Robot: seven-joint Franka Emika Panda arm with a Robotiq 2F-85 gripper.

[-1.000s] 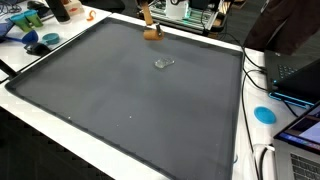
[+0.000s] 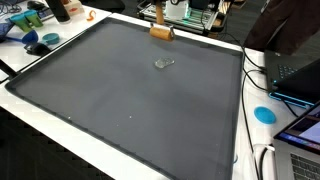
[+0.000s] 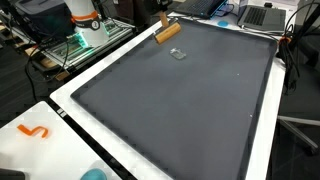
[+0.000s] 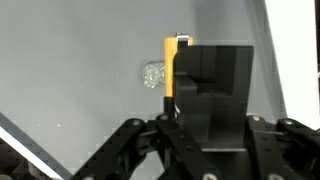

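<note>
An orange-brown wooden piece (image 2: 161, 33) shows at the far edge of the grey board (image 2: 130, 85). Its thick cylindrical part (image 3: 167, 34) lies crosswise, and a slimmer upright part rises from it, like a mallet. In the wrist view, the yellowish wooden bar (image 4: 172, 72) pokes out beside my black gripper, which hides the rest of it. My gripper is shut on the wooden piece; the contact itself is covered. A small clear, shiny item (image 4: 153, 74) rests on the board next to it, also visible as a pale patch (image 2: 164, 62).
A blue disc (image 2: 265, 115) and laptops (image 2: 300, 150) sit at the right. Cluttered tools (image 2: 38, 48) occupy the far left. An orange item (image 3: 33, 131) lies on the white surface at the left in exterior view 2. Most of the board is bare.
The wooden piece has shifted slightly to the right in exterior view 1, its upright part moving along with it. The clear item has stayed in place.
</note>
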